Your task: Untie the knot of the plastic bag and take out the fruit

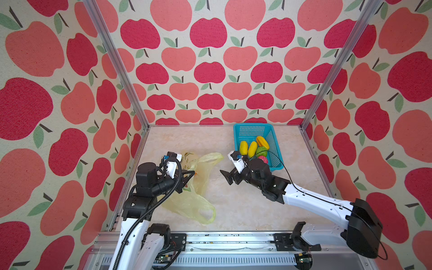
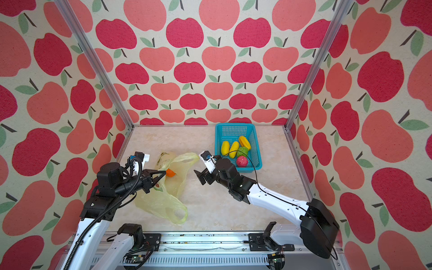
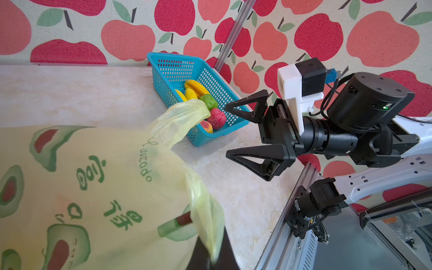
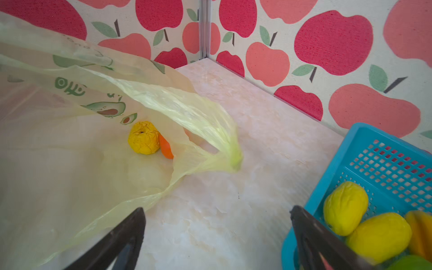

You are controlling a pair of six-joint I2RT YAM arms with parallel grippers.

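Observation:
The pale yellow plastic bag (image 1: 204,177) lies at the left of the table with its mouth spread toward the right. Thin plastic at the bag's edge is pinched in my left gripper, which is shut. Through the opening, the right wrist view shows a yellow fruit (image 4: 144,138) and, beside it, part of an orange fruit (image 4: 165,147) half covered by the film. My right gripper is open and empty, in front of the bag's mouth and apart from it. Anything deeper in the bag is hidden.
A blue basket (image 2: 218,135) stands at the back right, holding yellow fruits (image 4: 345,208), a green one (image 2: 242,151), a dark pink one (image 3: 216,118) and others. Bare tabletop (image 1: 225,207) lies between bag and basket and along the front.

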